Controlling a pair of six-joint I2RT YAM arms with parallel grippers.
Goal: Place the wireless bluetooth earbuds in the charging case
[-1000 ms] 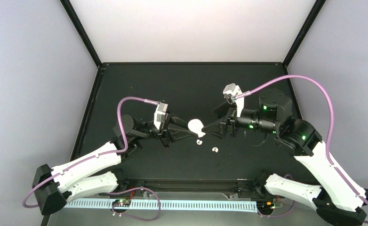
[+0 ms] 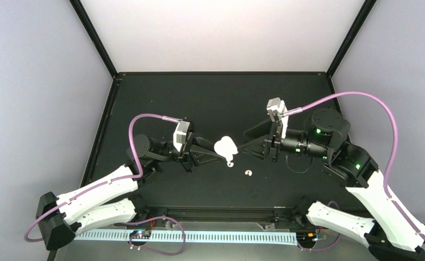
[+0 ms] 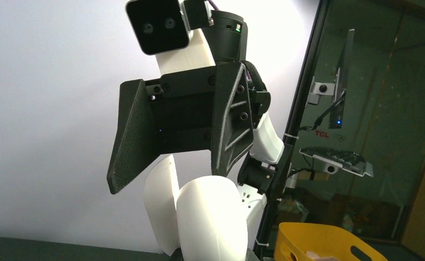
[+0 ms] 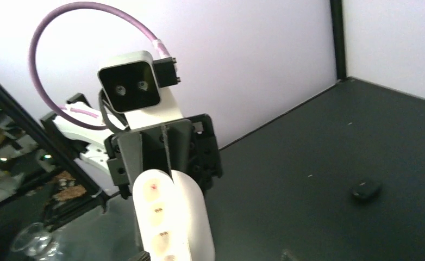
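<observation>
The white charging case (image 2: 225, 147) is held upright by my left gripper (image 2: 212, 152); in the left wrist view its lid (image 3: 161, 204) stands open beside the body (image 3: 210, 217), and the right wrist view shows the open case's inner face (image 4: 161, 212). My right gripper (image 2: 248, 141) is open just right of the case, with nothing between its fingers; in the left wrist view it hangs above the case. Two small white earbuds (image 2: 230, 163) lie on the black mat below the case in the top view.
The dark mat (image 2: 172, 92) is largely clear around the arms. A small black object (image 4: 366, 189) lies on it in the right wrist view. A yellow bin (image 3: 324, 239) shows at the lower right of the left wrist view.
My right gripper has drawn back a little to the right from the case, and its arm has shifted right. My left gripper with the case has moved slightly left.
</observation>
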